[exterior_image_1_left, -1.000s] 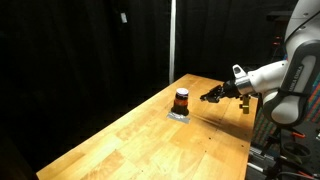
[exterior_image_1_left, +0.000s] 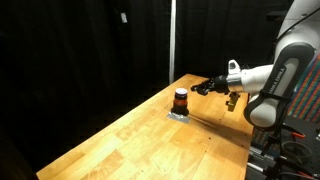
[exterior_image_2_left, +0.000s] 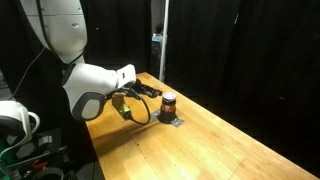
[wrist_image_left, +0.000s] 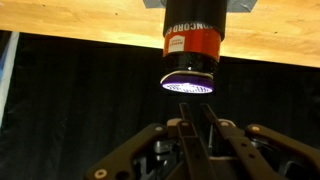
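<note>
A dark cylinder with a red-orange band (exterior_image_1_left: 181, 100) stands upright on the wooden table, its base on grey tape. Purple glows at its top end in the wrist view, where the labelled cylinder (wrist_image_left: 195, 42) shows close up. Beside its upper part, a short way off in exterior view 1, is my gripper (exterior_image_1_left: 197, 90). Exterior view 2 shows the gripper (exterior_image_2_left: 156, 93) near the cylinder (exterior_image_2_left: 168, 107) too. The black fingertips (wrist_image_left: 185, 110) lie close together in the wrist view, so the gripper looks shut; I cannot make out anything between them.
Grey tape (exterior_image_1_left: 178, 117) is stuck to the table under and around the cylinder. A wide stretch of bare table (exterior_image_2_left: 230, 145) lies clear. Black curtains hang behind, and a thin pale pole (exterior_image_1_left: 172, 40) rises at the back.
In exterior view 1 my gripper has moved left and slightly up, closer to the cylinder's upper part. The cylinder has stayed in place.
</note>
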